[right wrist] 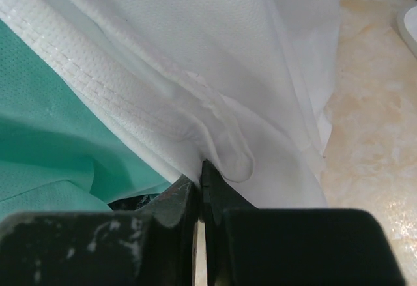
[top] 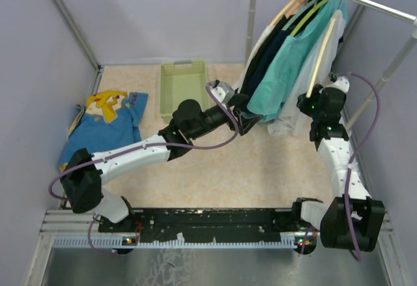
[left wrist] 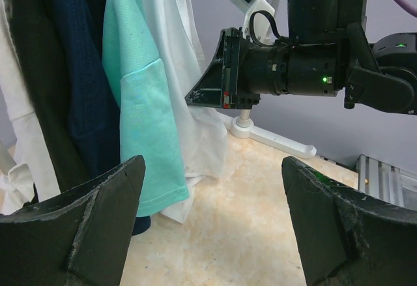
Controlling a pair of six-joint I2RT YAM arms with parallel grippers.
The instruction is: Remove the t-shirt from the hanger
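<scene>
On the rail at upper right hangs a white shirt (top: 303,97) on a pale wooden hanger (top: 320,58), beside a teal shirt (top: 280,84) and darker garments. My right gripper (top: 306,103) is at the white shirt below the hanger; in the right wrist view its fingertips (right wrist: 221,208) are close together at the white fabric, whether gripping it I cannot tell. In the left wrist view it shows side-on against that shirt. My left gripper (top: 247,118) stands open in front of the garments' lower ends, its two fingers wide apart with nothing between them.
A green basket (top: 184,68) stands at the back centre. A blue Pikachu garment (top: 98,129) lies on the left. The rail (top: 371,4) rests on upright poles (top: 391,71). The front middle of the floor is clear.
</scene>
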